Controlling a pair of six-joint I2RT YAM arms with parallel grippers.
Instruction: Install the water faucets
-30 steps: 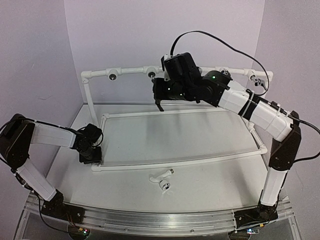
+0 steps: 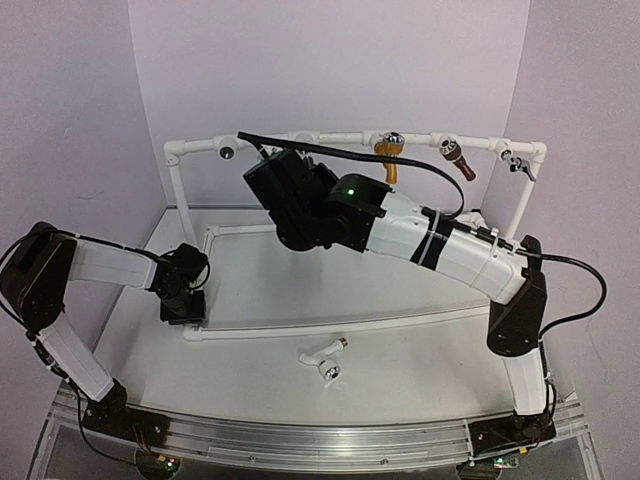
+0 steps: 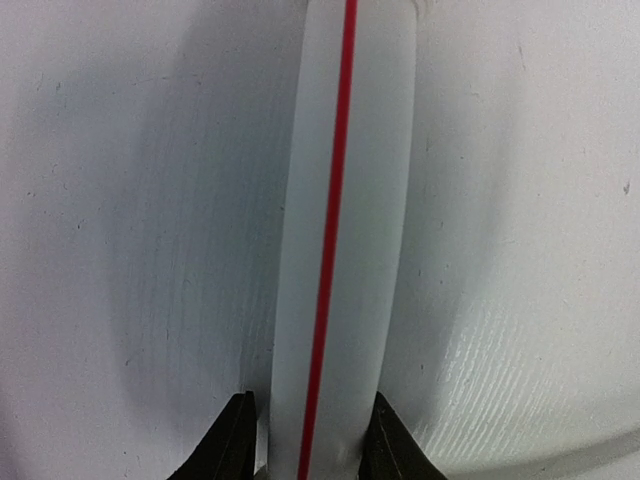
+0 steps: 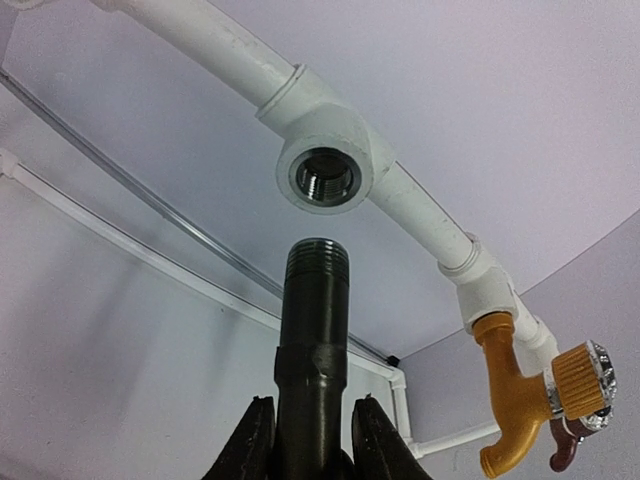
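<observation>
In the right wrist view, a black faucet (image 4: 312,320) stands between the fingers of my right gripper, which is shut on it. Its threaded end points up at the open metal-threaded socket of a white tee (image 4: 325,172), with a gap between them. From the top view, my right gripper's body hides most of that tee. My left gripper is down at the frame's left side, shut on a white pipe (image 3: 345,200) with a red stripe. A white faucet (image 2: 322,358) lies on the floor.
An orange faucet (image 2: 387,158), a brown one (image 2: 458,158) and a silver one (image 2: 519,164) hang on the upper pipe's right part. The leftmost tee (image 2: 227,148) has an empty socket. Clear floor surrounds the white faucet.
My right gripper has moved left along the upper pipe, and its wrist has turned. The orange and brown faucets have come into fuller view. The left arm looks still.
</observation>
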